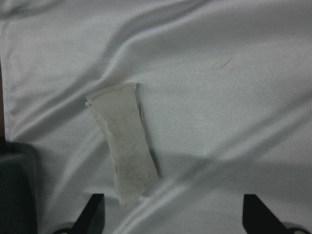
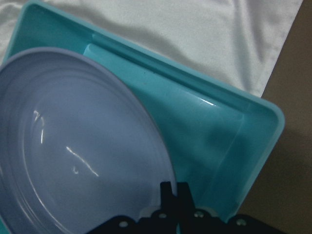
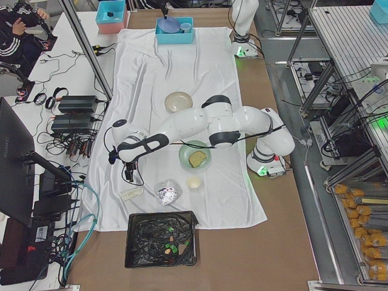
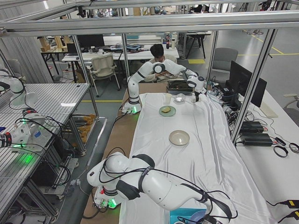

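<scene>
My left gripper point(image 3: 130, 173) hangs over the cloth with open fingers, just above a flat pale paper packet point(image 1: 126, 141). My right gripper has its fingers on the rim of a lavender bowl point(image 2: 83, 136), which is held up over a teal bin point(image 2: 219, 136); it looks shut on that rim. A crumpled foil piece point(image 3: 167, 191), a small pale cup point(image 3: 193, 182), a green plate point(image 3: 185, 156) with a brown food slice point(image 3: 197, 159) and a beige plate point(image 3: 178, 102) lie on the cloth.
A black lined tray point(image 3: 136, 254) with small scraps stands at the near end. A monitor point(image 3: 15, 163) and cables line the left side. The cloth between the beige plate and the teal bin is clear.
</scene>
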